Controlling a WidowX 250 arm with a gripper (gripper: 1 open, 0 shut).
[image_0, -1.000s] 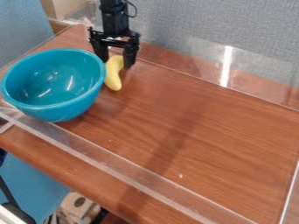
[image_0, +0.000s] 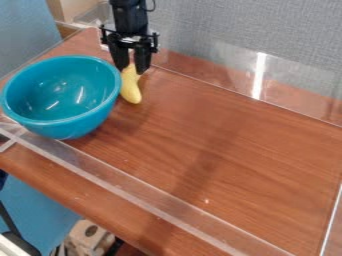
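Note:
My black gripper (image_0: 130, 58) hangs at the back of the wooden table, open, its fingers down around the upper end of a yellow banana-shaped object (image_0: 131, 88). The object lies just right of a large teal bowl (image_0: 60, 112); whether the fingers touch it is hard to tell.
The wooden table (image_0: 221, 160) is clear across its middle and right. A clear low wall runs along the back in front of a grey panel (image_0: 281, 50), and a clear strip runs along the front edge.
The gripper has moved slightly up and left over the yellow object's upper end. The bowl and yellow object look unmoved.

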